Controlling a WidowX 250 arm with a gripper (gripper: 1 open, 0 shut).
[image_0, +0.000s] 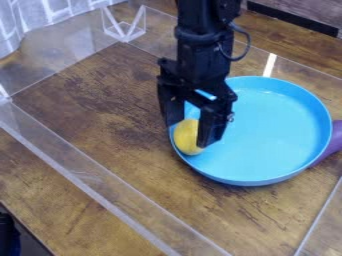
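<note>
My dark gripper hangs over the left part of a blue plate, its two black fingers apart and pointing down. Just below and between them a yellow oval object lies on the plate near its left rim, partly hidden by the fingers. Whether the fingers touch it cannot be told.
A purple object sits at the plate's right edge. The wooden table is clear to the left. Clear plastic walls run along the left side, with a small white object at the back left.
</note>
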